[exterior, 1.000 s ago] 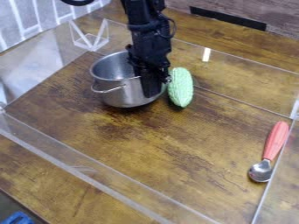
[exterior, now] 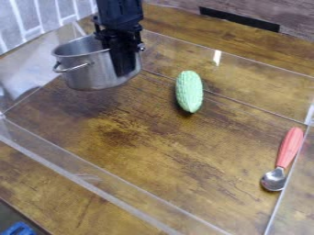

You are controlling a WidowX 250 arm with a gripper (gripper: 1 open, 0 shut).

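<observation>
A steel pot (exterior: 92, 69) with side handles is held up at the upper left by my dark gripper (exterior: 123, 48), which is shut at the pot's right rim; its fingertips are hard to make out against the pot. A green bitter melon (exterior: 189, 91) lies on the wooden surface right of the pot. A red-handled scoop (exterior: 287, 151) lies at the right.
The wooden table (exterior: 147, 165) is clear in the middle and front. Clear edging runs round the work area. A blue object (exterior: 17, 229) sits at the bottom left corner.
My gripper and the pot have moved up and to the left, away from the bitter melon. The bitter melon and scoop stay in place.
</observation>
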